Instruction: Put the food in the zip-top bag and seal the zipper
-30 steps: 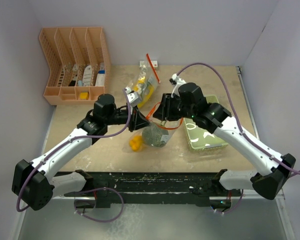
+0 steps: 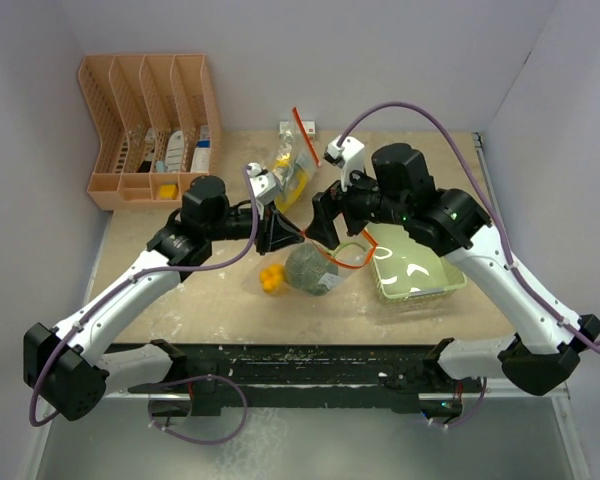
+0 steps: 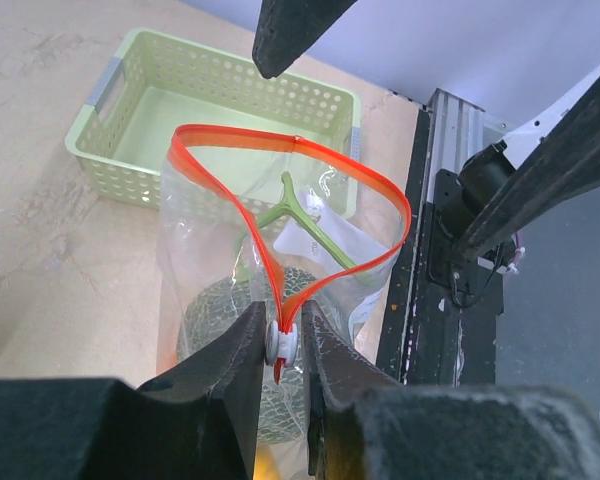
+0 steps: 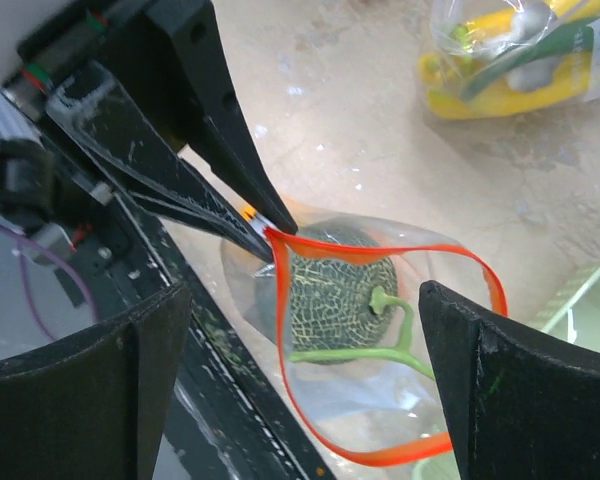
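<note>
My left gripper [image 2: 293, 236] holds the zipper end of the open zip bag [image 4: 380, 450], pinching the white slider [image 3: 281, 343] and orange track. Inside the bag are a mesh-textured round food [image 2: 309, 268] [image 4: 335, 300], a green stem [image 4: 360, 354] and yellow food [image 2: 273, 278]. My right gripper [image 2: 328, 217] is open above the bag's mouth, its fingers on either side, apparently empty.
A pale green basket [image 2: 416, 272] [image 3: 110, 150] sits right of the bag. A filled bag [image 2: 295, 170] [image 4: 510, 60] lies behind. A compartmented organizer [image 2: 100, 180] stands at the back left.
My right arm has risen and its gripper has turned and opened wider. The left gripper has risen slightly.
</note>
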